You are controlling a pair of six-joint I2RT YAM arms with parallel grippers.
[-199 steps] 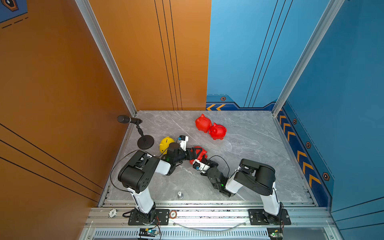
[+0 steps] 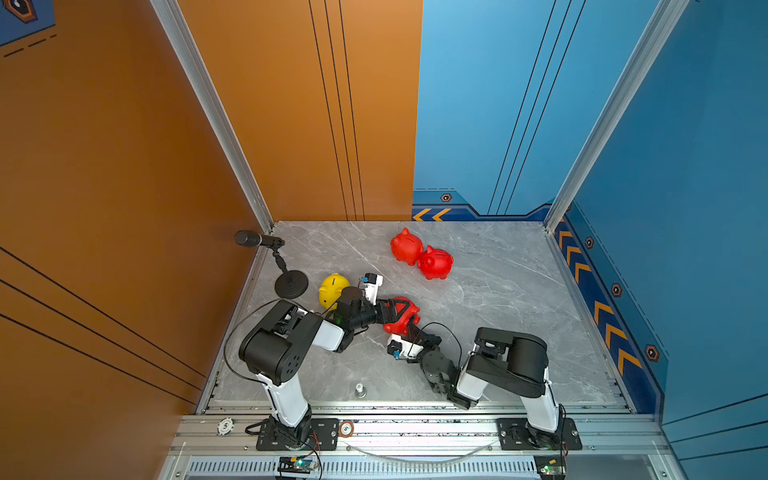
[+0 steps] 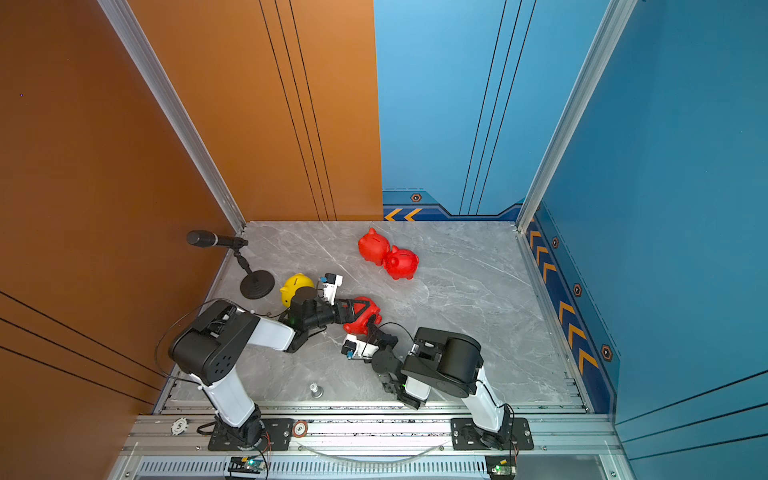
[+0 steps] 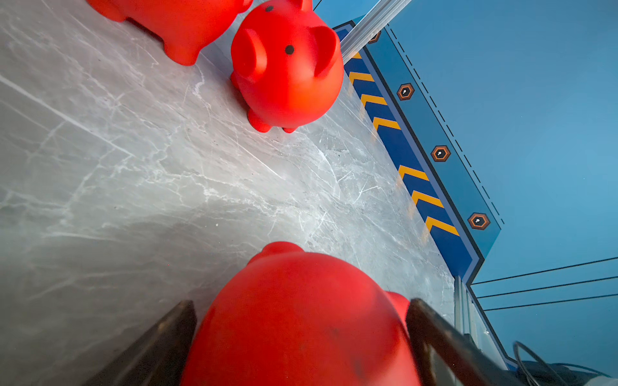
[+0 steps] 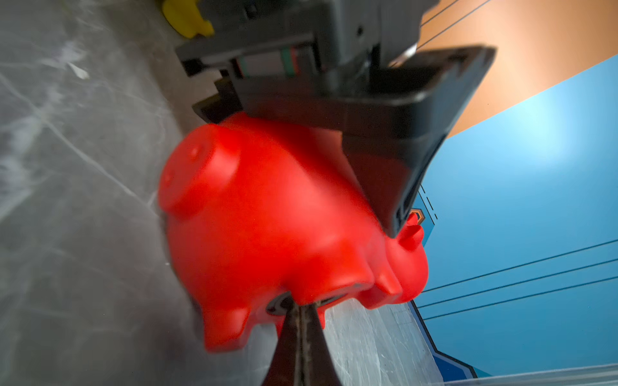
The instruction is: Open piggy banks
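Note:
A red piggy bank (image 2: 400,312) lies tipped between my grippers, its underside with a dark round plug (image 5: 278,304) facing my right gripper, which is shut with its tips at that plug. My left gripper stands open around the pig's body from the upper left, one finger either side; contact is unclear. Two more red piggy banks (image 2: 406,246) (image 2: 435,262) stand upright at the back middle. A yellow piggy bank (image 2: 333,286) sits just behind and left of my left gripper.
A black microphone on a round stand (image 2: 291,283) stands at the left edge. A small silver cylinder (image 2: 360,389) is near the front edge. The table's right part (image 2: 520,280) is clear; cables loop over both arms.
The held-between red piggy bank and both grippers have shifted slightly toward the front and right; my right wrist and arm have changed angle a little. The other piggy banks are unmoved.

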